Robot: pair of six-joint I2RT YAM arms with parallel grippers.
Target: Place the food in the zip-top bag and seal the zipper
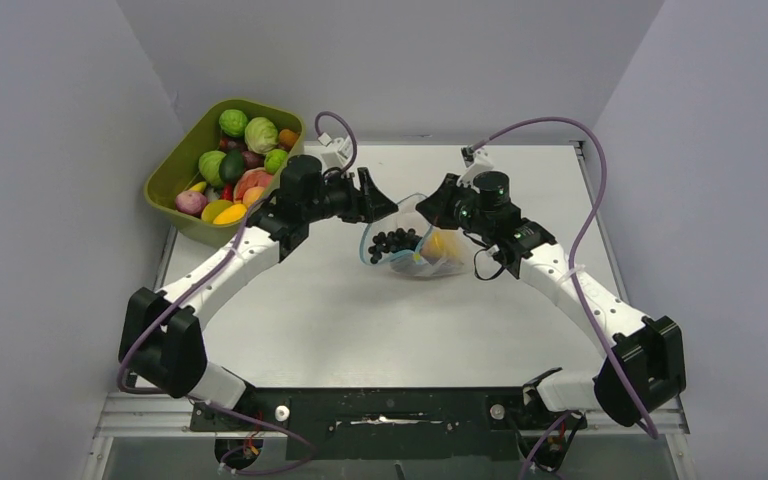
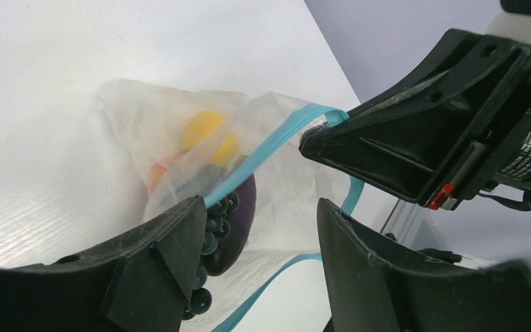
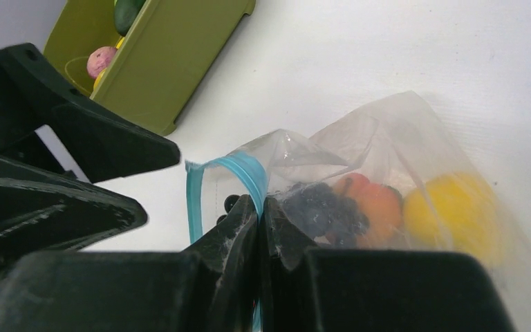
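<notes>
A clear bag (image 1: pixel 447 262) with a blue zip edge (image 2: pixel 271 143) lies mid-table, its mouth gaping to the left. Inside it are dark grapes (image 1: pixel 393 241), a dark purple oval item (image 2: pixel 238 232), an orange-red item (image 3: pixel 376 209) and a yellow fruit (image 3: pixel 456 213). The grapes rest just within the mouth. My right gripper is shut on the bag's blue edge, holding that side up. At the mouth's left, my left gripper (image 1: pixel 388 212) stands open; nothing is held between its fingers.
A green bin (image 1: pixel 185 168) full of produce, with a cabbage (image 1: pixel 261 134) and a pink onion-like item (image 1: pixel 191 202), stands at the back left. The front of the table (image 1: pixel 360 335) is bare. Walls rise behind and on both sides.
</notes>
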